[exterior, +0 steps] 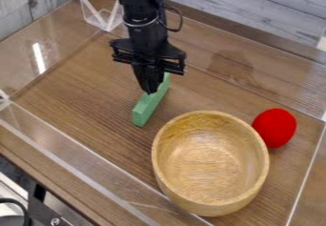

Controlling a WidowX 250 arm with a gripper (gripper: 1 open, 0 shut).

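My black gripper (152, 83) hangs from the top centre, its narrow tip shut just over the upper end of a green bar (149, 106) on the wooden table. Whether it touches the bar is unclear; I see nothing held between the fingers. The bar lies flat, angled from upper right to lower left.
A large round tan bowl (208, 165) is at the lower right, below the bar. A red oval object (274, 127) sits at the right. The table's left and upper right are clear, except for a transparent container at the upper left.
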